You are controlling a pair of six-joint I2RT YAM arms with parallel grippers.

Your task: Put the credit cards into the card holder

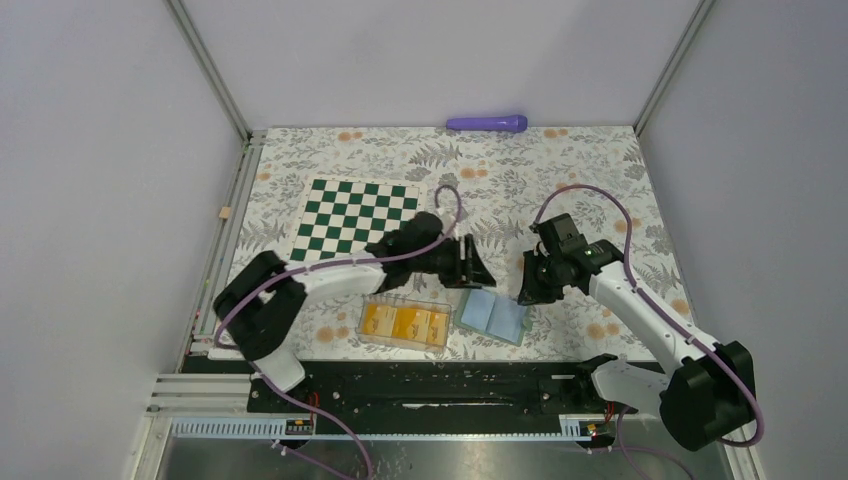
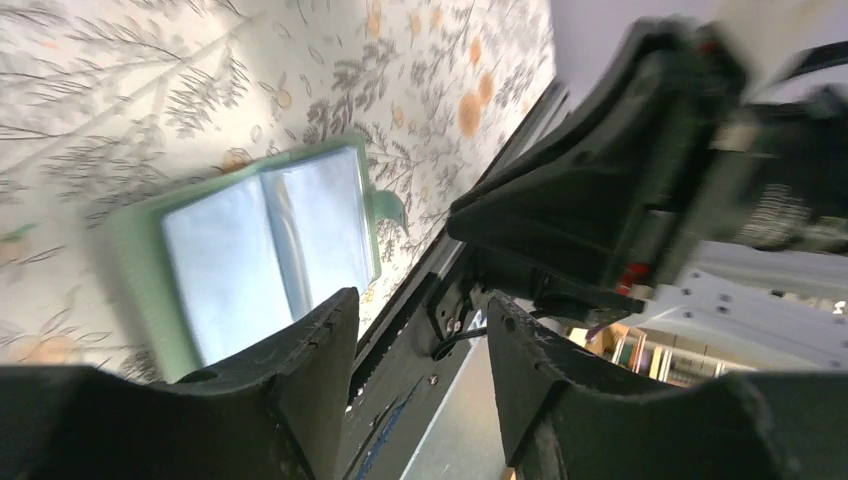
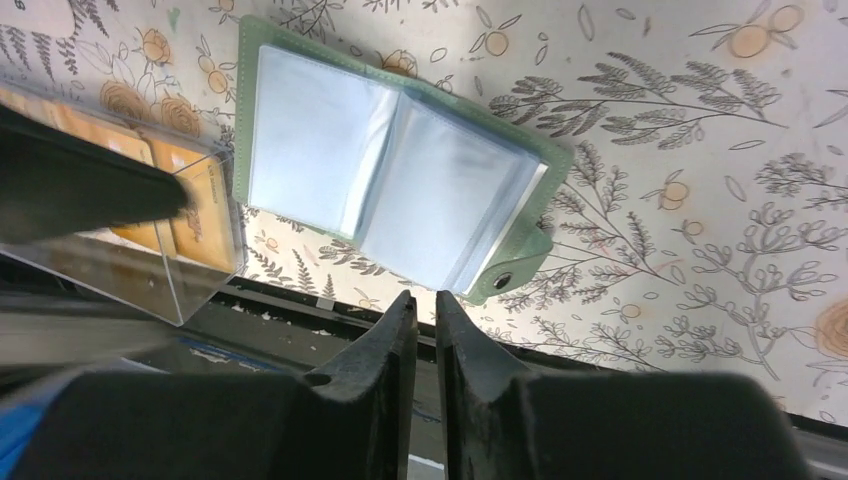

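Note:
The green card holder (image 1: 492, 316) lies open on the patterned cloth, its clear sleeves (image 3: 450, 200) facing up, a snap tab at one end. Yellow cards (image 1: 410, 323) sit in a clear box left of it. My left gripper (image 1: 465, 262) is open and blurred, above and just left of the holder; in its wrist view nothing shows between the fingers. My right gripper hangs over the holder's right side, its fingertips nearly together; I cannot make out anything between them.
A checkerboard (image 1: 355, 215) lies at the back left and a purple microphone (image 1: 486, 123) at the back edge. The cloth right of the holder and behind it is clear.

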